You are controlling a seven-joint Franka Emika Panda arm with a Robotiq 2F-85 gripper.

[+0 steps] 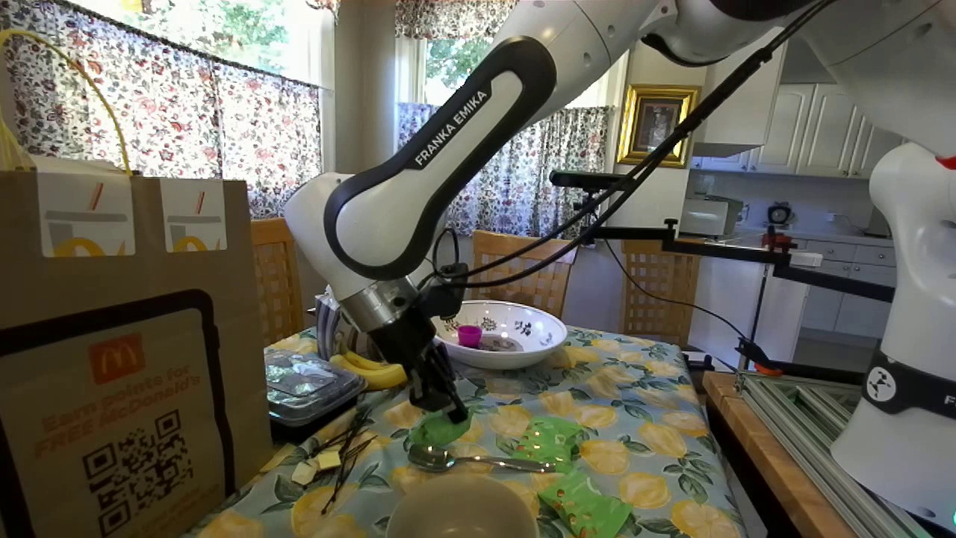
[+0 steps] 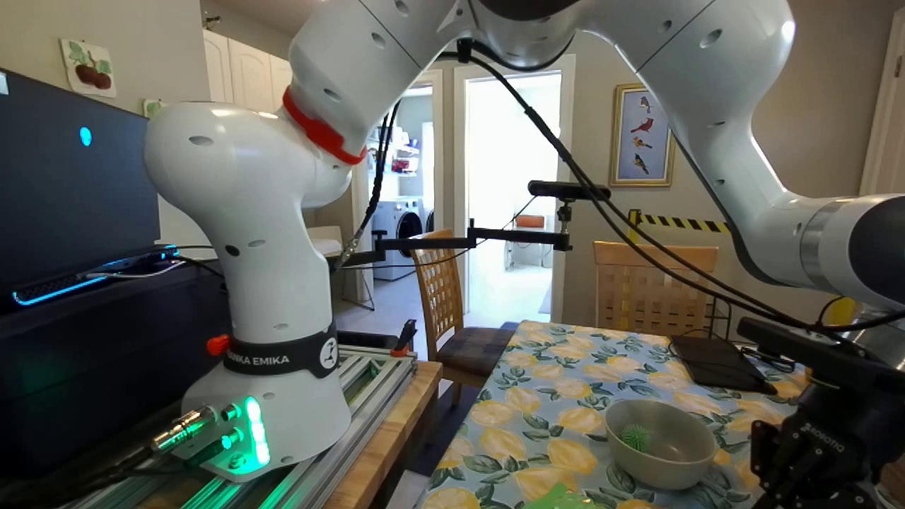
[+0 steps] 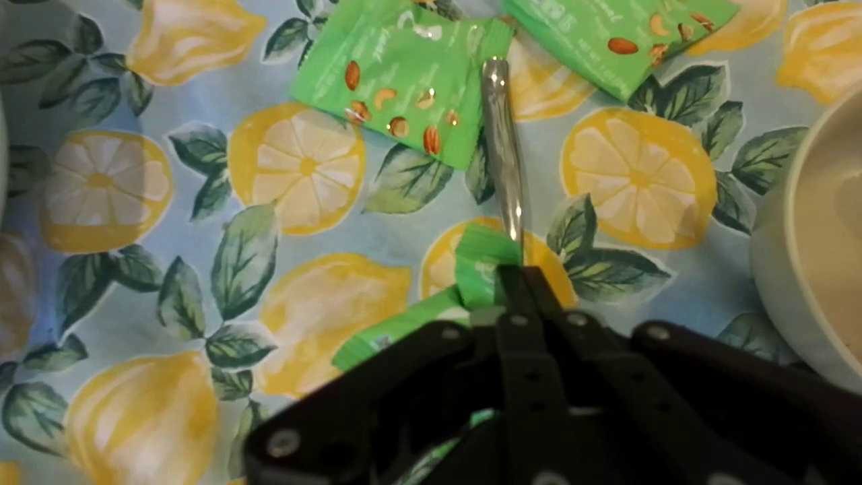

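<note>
A green snack packet [image 1: 439, 429] hangs at the tips of my gripper [image 1: 458, 415], low over the lemon-print tablecloth. In the wrist view the fingers are together at its edge, with the packet's crumpled green wrapper [image 3: 404, 325] showing to their left; part of it is hidden under the gripper. Just in front lies a metal spoon [image 1: 488, 462]; its handle [image 3: 504, 153] points away from the fingers in the wrist view. Two more green nut packets, one [image 1: 548, 441] by the spoon's handle and one [image 1: 584, 504] nearer the front, lie flat on the cloth.
A beige bowl [image 2: 660, 445] with a spiky green ball [image 2: 635, 437] stands close by. Behind are a large white bowl [image 1: 529, 357] holding a pink cup [image 1: 470, 335], and bananas [image 1: 376, 372]. A clear-lidded box [image 1: 309, 390] and paper bag [image 1: 116, 376] line the left side.
</note>
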